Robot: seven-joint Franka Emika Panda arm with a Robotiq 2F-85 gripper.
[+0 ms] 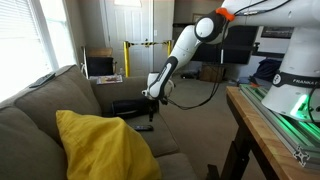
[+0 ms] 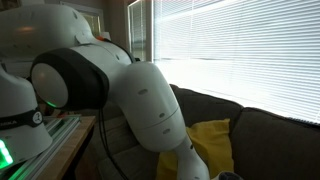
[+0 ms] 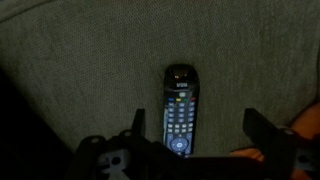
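Note:
A black remote control [image 3: 181,110] with pale buttons lies on the grey sofa cushion [image 3: 95,75] in the wrist view. Open, my gripper has its two dark fingers on either side of the remote, with free cushion showing between each finger and the remote. In exterior view 1 the gripper [image 1: 153,100] hangs at the end of the outstretched arm over the sofa, and the remote [image 1: 143,127] shows as a small dark shape on the seat in front of it. The gripper's tips are out of sight in exterior view 2.
A yellow pillow lies on the sofa's near part; an orange edge [image 3: 306,124] shows at the wrist view's right. The sofa backrest [image 1: 55,100] runs along the left. A wooden table [image 1: 268,135] stands right of the sofa, with open floor [image 1: 200,135] between.

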